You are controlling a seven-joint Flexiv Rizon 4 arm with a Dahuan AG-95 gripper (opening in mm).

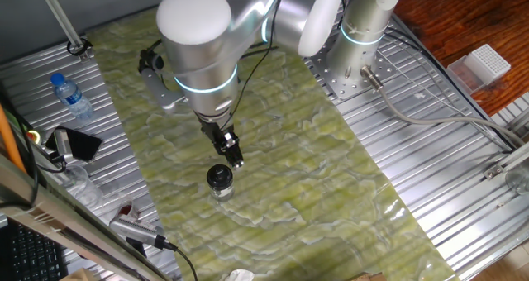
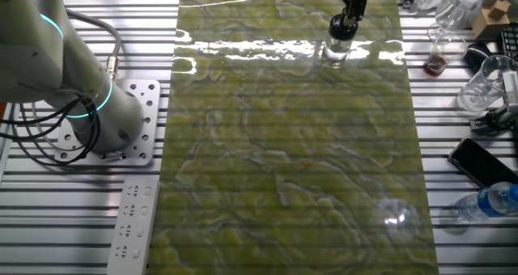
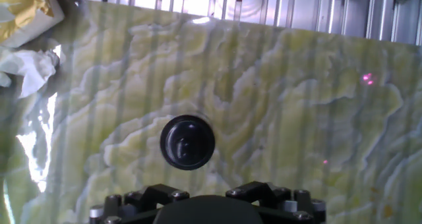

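Note:
A small clear jar with a round black lid (image 1: 220,177) stands upright on the green marbled mat (image 1: 306,182). My gripper (image 1: 236,162) is just above it and to its upper right in exterior view 1. In exterior view 2 the gripper (image 2: 353,16) overlaps the dark lid, and the clear jar body (image 2: 337,50) shows below. The wrist view looks down on the black lid (image 3: 187,142), ahead of the gripper. The fingers (image 3: 173,194) stand apart at the bottom edge, with nothing between them; the jar is outside the fingers.
A water bottle (image 1: 73,97) and a phone (image 1: 80,145) lie beyond the mat's left edge. White crumpled tissue (image 3: 31,69) and a yellow packet (image 3: 26,13) sit at the mat's far left in the wrist view. A power strip (image 2: 133,226) lies along one side. The mat around the jar is clear.

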